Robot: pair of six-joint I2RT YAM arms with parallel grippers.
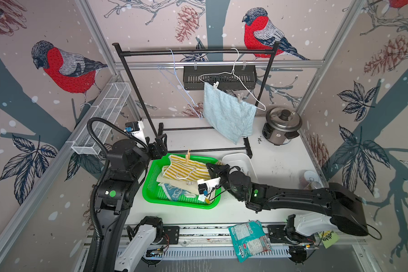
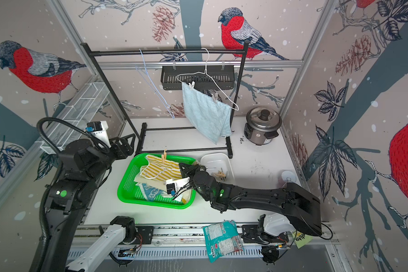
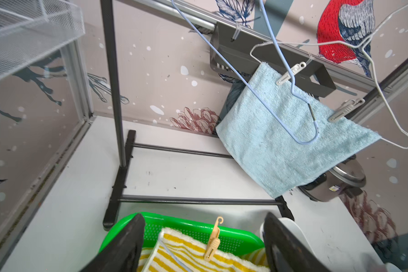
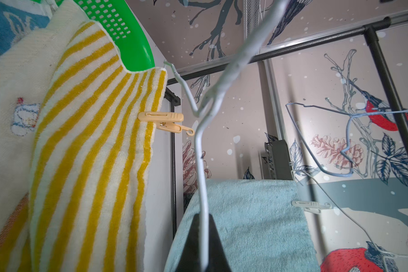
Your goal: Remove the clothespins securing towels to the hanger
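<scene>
The striped yellow-and-white towel (image 1: 179,168) lies in the green basket (image 1: 148,198), an orange clothespin (image 4: 162,120) clipped at its edge. My right gripper is shut on the wire of a white hanger (image 4: 203,181), held low over the basket. Off to the basket's upper left, my left gripper stands open and empty. A light blue towel (image 1: 229,111) hangs from another white hanger (image 1: 254,96) on the rack, held by two pale clothespins, one left (image 3: 291,74) and one right (image 3: 346,110).
An empty bluish hanger (image 3: 276,115) hangs from the black rack bar (image 1: 145,53) left of the blue towel. Right of the basket, a white tray (image 2: 208,156) with clothespins is partly behind my right arm. A cooker (image 1: 282,124) stands at the right back.
</scene>
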